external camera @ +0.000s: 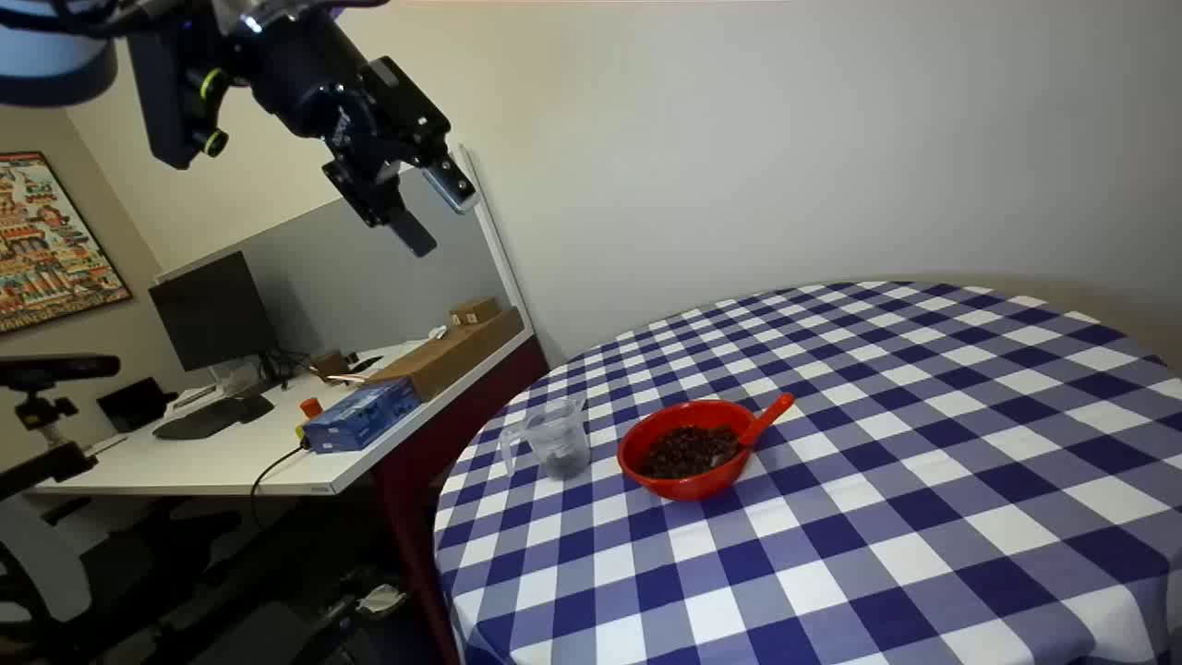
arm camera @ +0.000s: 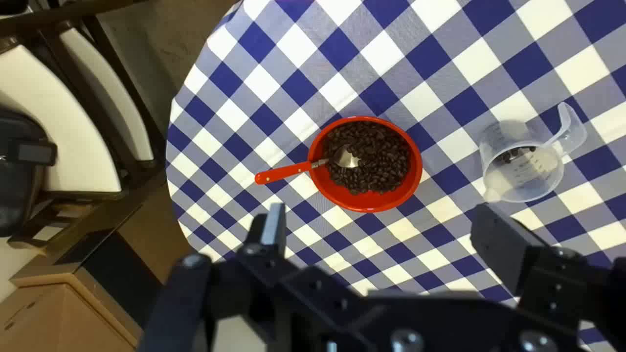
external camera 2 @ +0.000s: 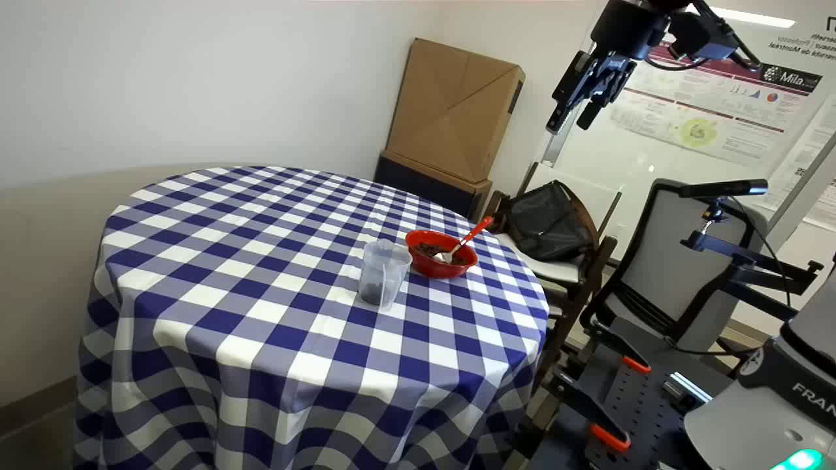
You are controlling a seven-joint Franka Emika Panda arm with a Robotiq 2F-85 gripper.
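On the checkered tablecloth sits a red bowl [arm camera: 368, 202] filled with dark coffee beans [arm camera: 379, 155]. A spoon with a red handle [arm camera: 284, 172] rests in it, its metal tip on the beans and the handle leaning over the rim. Beside the bowl stands a clear plastic measuring cup [arm camera: 522, 170], upright, with a few beans at its bottom. High above the table, my gripper [external camera: 442, 218] hangs open and empty, well clear of everything. From the wrist view, its two fingers [arm camera: 503, 247] are spread wide apart over the cloth.
Blue and white checkered cloth [external camera 2: 258, 258] covers the round table, mostly bare around the bowl and cup. A desk with a blue box [external camera: 362, 416] stands beyond one edge. Chairs and a large cardboard box [external camera 2: 450, 109] are on the floor beyond another edge.
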